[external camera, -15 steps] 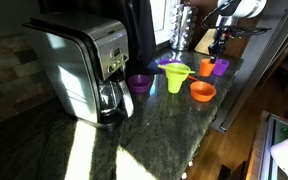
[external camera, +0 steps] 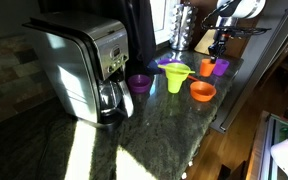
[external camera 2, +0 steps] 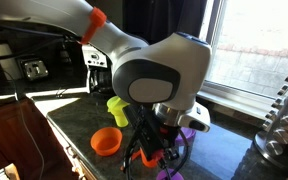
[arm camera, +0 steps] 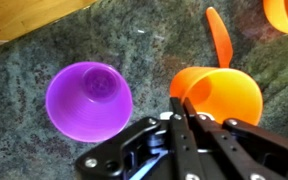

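Note:
In the wrist view, an orange cup (arm camera: 234, 93) is at the right of centre, with its opening facing the camera. My gripper is at its left rim, shut on the cup's wall. Left of it, a purple cup (arm camera: 87, 100) rests on the counter, apart from the fingers. Exterior view 1 shows the orange cup (external camera: 206, 68) and the purple cup (external camera: 220, 68) side by side at the far end, below my gripper (external camera: 216, 50). In exterior view 2 the arm largely hides both cups.
An orange utensil handle (arm camera: 220, 38) lies above the orange cup. Nearby are an orange bowl (external camera: 202, 91), a green cup (external camera: 175, 80) and a purple bowl (external camera: 139, 83). A coffee maker (external camera: 96, 68) occupies the left. The counter's front stretch is bare.

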